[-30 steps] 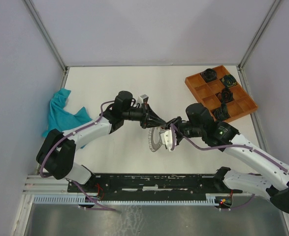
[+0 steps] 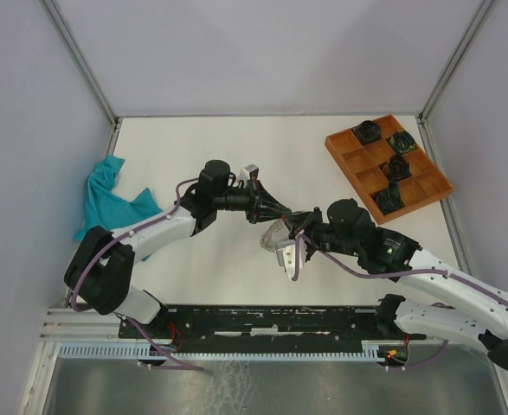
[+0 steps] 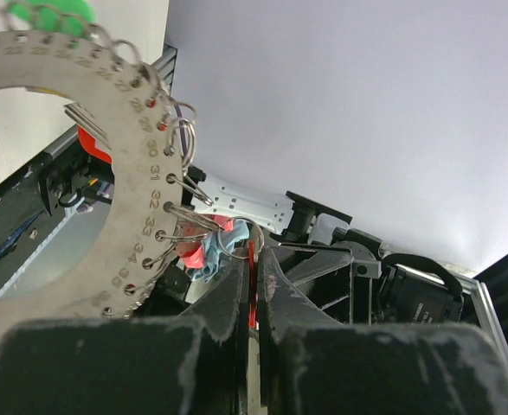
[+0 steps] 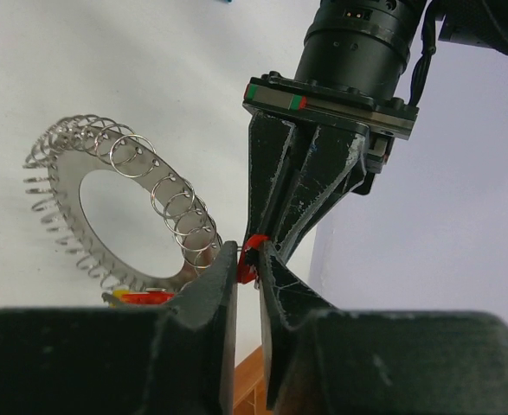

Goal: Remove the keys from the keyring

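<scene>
A metal keyring plate (image 3: 134, 156) with numbered holes and many wire loops hangs between my two grippers at the middle of the top view. My left gripper (image 2: 281, 213) is shut on it near a red piece at the rim, seen also as a red tag (image 4: 252, 258) in the right wrist view. My right gripper meets it there, fingertips close around the red piece; whether they grip it cannot be told. A yellow and red piece (image 4: 137, 297) hangs at the plate's lower edge.
A wooden compartment tray (image 2: 427, 186) with dark coiled items stands at the back right. A teal cloth (image 2: 115, 207) lies at the left. The white table (image 2: 193, 277) is otherwise mostly clear.
The right arm has shifted toward the front of the table and turned slightly at the meeting point. The plate has swung a little. The left arm has barely moved.
</scene>
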